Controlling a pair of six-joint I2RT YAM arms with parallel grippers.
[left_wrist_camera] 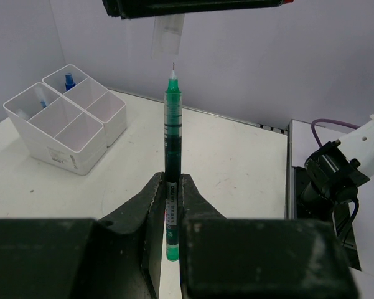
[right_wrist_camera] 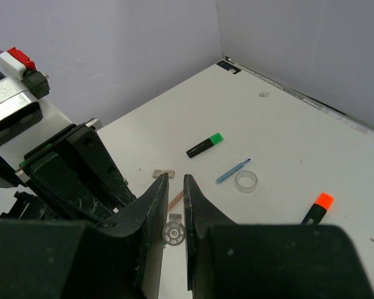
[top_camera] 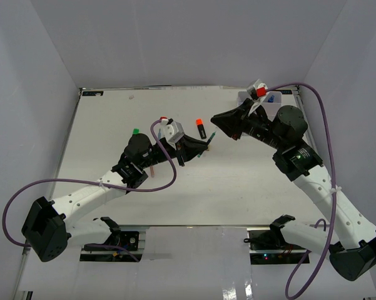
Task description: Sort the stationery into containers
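Note:
A green-tipped pen (left_wrist_camera: 173, 137) stands upright in my left gripper, which is shut on it. My right gripper is shut on a small clear cylindrical piece, seen end-on (right_wrist_camera: 174, 233) in the right wrist view and as a translucent cap (left_wrist_camera: 167, 37) above the pen's point in the left wrist view, apart from it. In the top view the two grippers face each other over the middle of the table. A white divided container (left_wrist_camera: 74, 131) holding some blue items is at the back right of the table.
On the table lie an orange-capped marker (right_wrist_camera: 317, 209), a green-capped marker (right_wrist_camera: 204, 144), a blue pen (right_wrist_camera: 232, 171), a tape ring (right_wrist_camera: 246, 181), an eraser (right_wrist_camera: 163, 174) and a salmon stick (right_wrist_camera: 174, 200). The front and left parts are fairly clear.

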